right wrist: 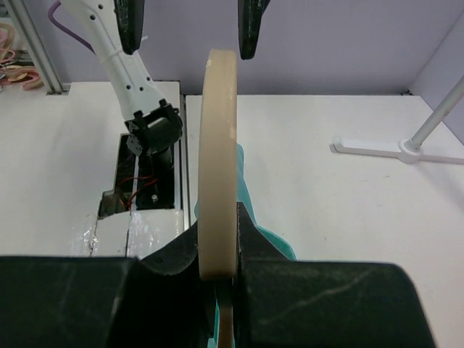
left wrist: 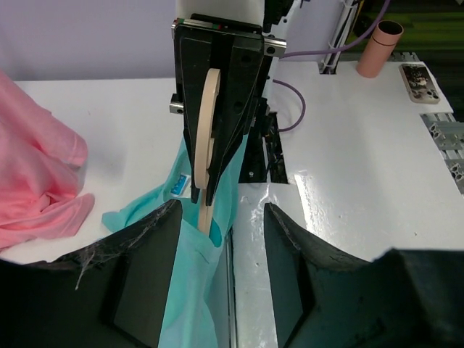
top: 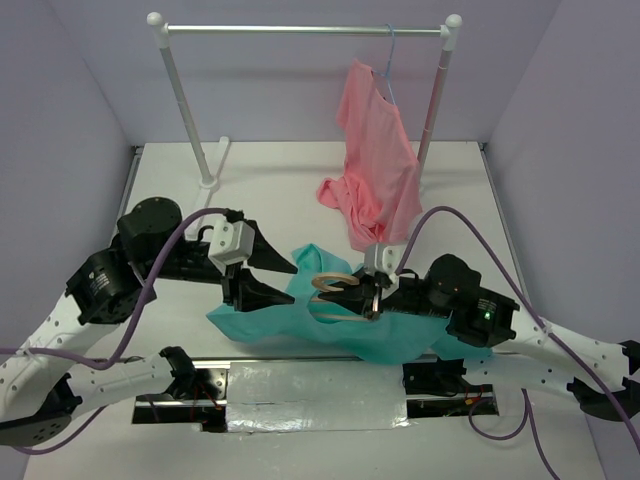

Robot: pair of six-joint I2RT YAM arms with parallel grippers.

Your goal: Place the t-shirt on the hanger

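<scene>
A turquoise T-shirt (top: pixel 250 320) lies on the white table below both grippers. My right gripper (top: pixel 343 296) is shut on a light wooden hanger, held over the shirt; in the left wrist view the hanger (left wrist: pixel 205 127) stands vertical in those fingers, its lower part down among the turquoise cloth. My left gripper (top: pixel 285 280) is open left of the hanger, empty, its fingertips pointing toward it.
A pink garment (top: pixel 370 170) hangs from a blue hanger (top: pixel 390 55) on the white rail (top: pixel 300 30) at the back right, its lower part bunched on the table. The left part of the rail is free.
</scene>
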